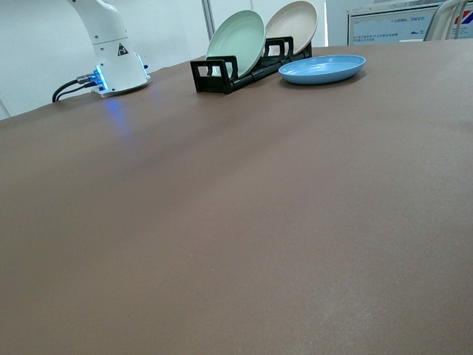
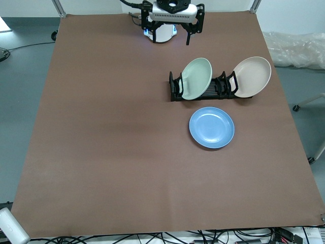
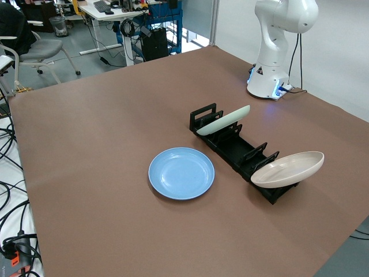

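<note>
My gripper (image 2: 171, 38) hangs at the far edge of the table in the left view, its two black fingers apart and empty. A black rack (image 2: 218, 89) holds a mint plate (image 2: 196, 76) and a cream plate (image 2: 252, 76), both tilted, in separate slots. In front of the rack a blue plate (image 2: 211, 127) lies flat on the brown table (image 2: 111, 137). The top and right views show the same plates and rack; the gripper is out of frame in both, with only the white arm visible.
Most of the tabletop is bare, especially the left and near areas in the left view. Cables (image 2: 152, 239) and devices run along the near edge. The arm base (image 3: 266, 81) stands at the far edge, behind the rack.
</note>
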